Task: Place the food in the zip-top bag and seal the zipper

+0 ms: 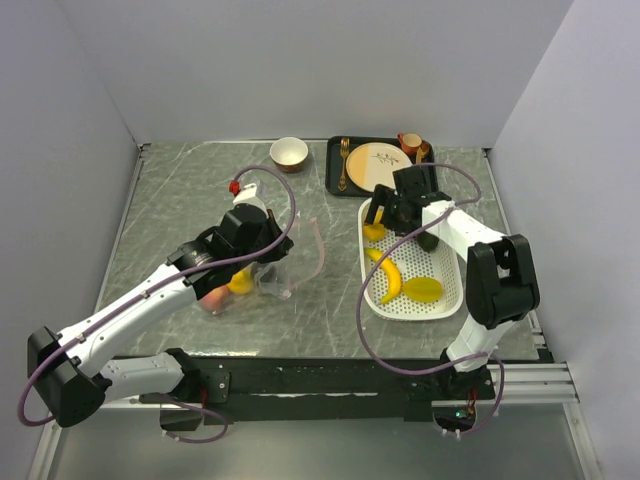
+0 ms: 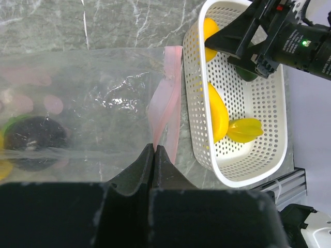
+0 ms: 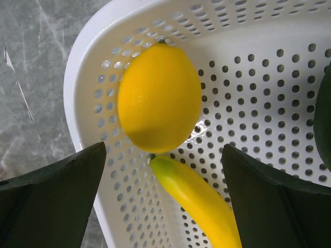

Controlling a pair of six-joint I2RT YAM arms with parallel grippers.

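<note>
The clear zip bag (image 2: 103, 103) lies on the table with several foods inside, among them a dark round one (image 2: 33, 142). My left gripper is shut at the bag's pink zip edge (image 2: 165, 103), the thin film pinched at its fingertips. Within the white basket (image 1: 455, 290) are a lemon (image 3: 159, 98), a banana (image 3: 196, 201), a yellow star-shaped fruit (image 2: 244, 130) and a dark green food (image 3: 325, 116). My right gripper stands open over the yellow lemon, one finger on each side and nothing gripped.
Behind the basket sits a black tray (image 1: 334, 172) with a plate (image 1: 376, 166), a fork (image 1: 343, 160) and a cup (image 1: 409, 142). A white bowl (image 1: 289, 152) stands left of it. Bare table lies between bag and basket.
</note>
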